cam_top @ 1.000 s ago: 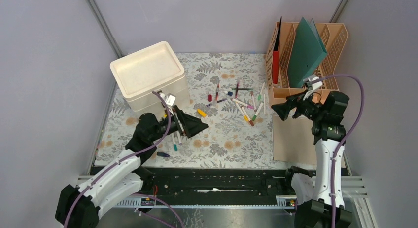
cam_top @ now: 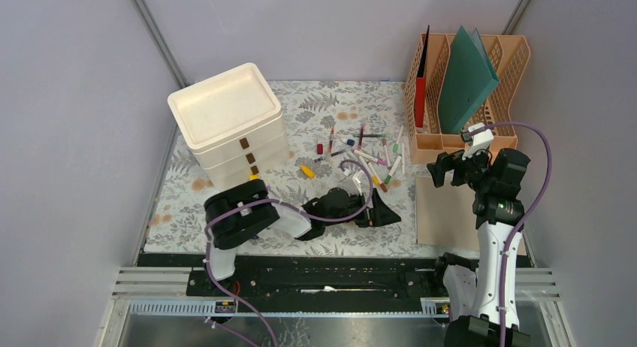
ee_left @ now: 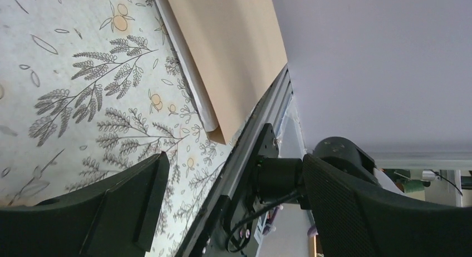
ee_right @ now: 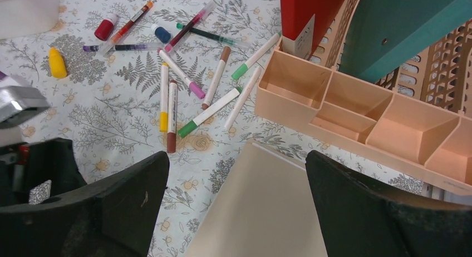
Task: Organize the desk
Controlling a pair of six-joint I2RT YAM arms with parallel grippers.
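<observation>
Spread over the middle of the patterned desk are several loose markers (ee_right: 172, 115) and a yellow cap-like piece (ee_right: 57, 63). My left gripper (cam_top: 390, 218) reaches across the front middle of the desk, open and empty. Its wrist view shows a tan folder (ee_left: 239, 45) lying beyond its parted fingers. My right gripper (cam_top: 438, 170) hovers at the folder's far end, in front of the peach organizer (ee_right: 289, 111); it is open with nothing held. In the organizer's rear slots stand a red binder (cam_top: 421, 92) and a teal folder (cam_top: 466, 80).
A white drawer unit (cam_top: 229, 110) stands at the back left. The organizer's front compartments (ee_right: 345, 101) that show in the right wrist view look empty. Purple cables run along both arms. Bare desk lies behind the markers.
My left arm has swung right, from beside the drawer unit to the front middle of the desk. My right gripper has shifted only slightly.
</observation>
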